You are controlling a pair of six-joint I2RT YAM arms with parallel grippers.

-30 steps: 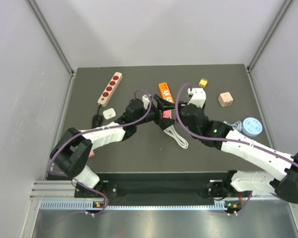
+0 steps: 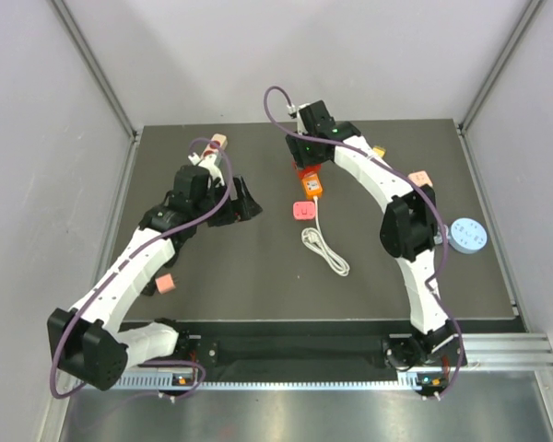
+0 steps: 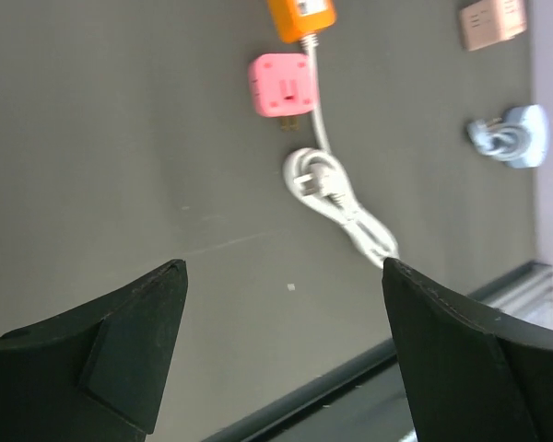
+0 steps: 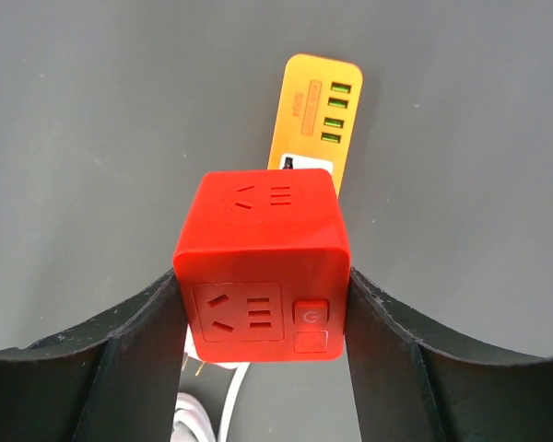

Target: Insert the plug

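In the right wrist view my right gripper has a red cube socket (image 4: 263,249) between its fingers, held over an orange power strip (image 4: 313,106); in the top view it is at the back middle. My left gripper stands open over the left of the mat, nothing between its fingers. In the left wrist view a pink plug adapter (image 3: 282,85) lies beside the orange strip (image 3: 301,14) and its coiled white cable (image 3: 359,221).
A blue round socket (image 2: 467,236) and pinkish cubes (image 2: 419,179) (image 2: 165,284) lie at the sides; a yellow block is partly hidden behind the right arm. The middle front of the mat (image 2: 286,295) is clear.
Both grippers, close together at the middle a second ago, have separated: the left moved left, the right moved to the back, carrying the red cube.
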